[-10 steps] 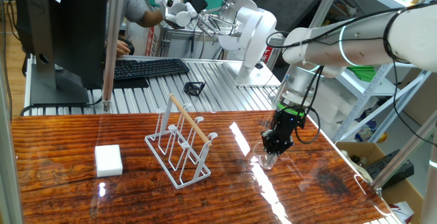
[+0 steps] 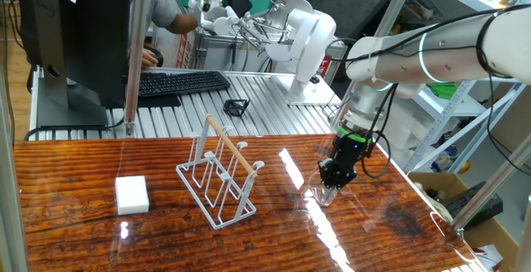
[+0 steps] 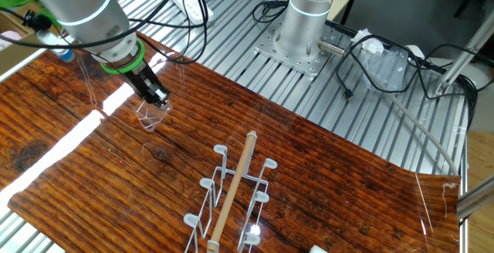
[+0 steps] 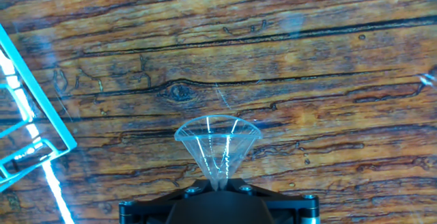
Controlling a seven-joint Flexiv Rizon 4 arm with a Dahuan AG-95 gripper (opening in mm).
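A clear, cone-shaped glass point(image 4: 218, 136) flares out beyond the fingertips in the wrist view, its wide rim facing away from my gripper. The fingers are drawn together on its narrow end. Exterior view 2 has the glass point(image 3: 150, 116) tilted below my gripper point(image 3: 160, 101), low over the wooden tabletop; whether it touches the wood I cannot tell. In exterior view 1 the gripper point(image 2: 329, 186) stands to the right of the white wire rack point(image 2: 192, 191), and the see-through glass is hard to make out there.
The rack has a wooden top bar point(image 2: 231, 143) and several upright prongs, all bare. A white block point(image 2: 131, 195) lies left of it. Wood between rack and gripper is clear, with bright glare. Behind the tabletop are a keyboard point(image 2: 184, 83) and a monitor point(image 2: 79, 48).
The arm's upper links and cables have shifted slightly since a second ago. My gripper stays in nearly the same place; the rack and block have not moved.
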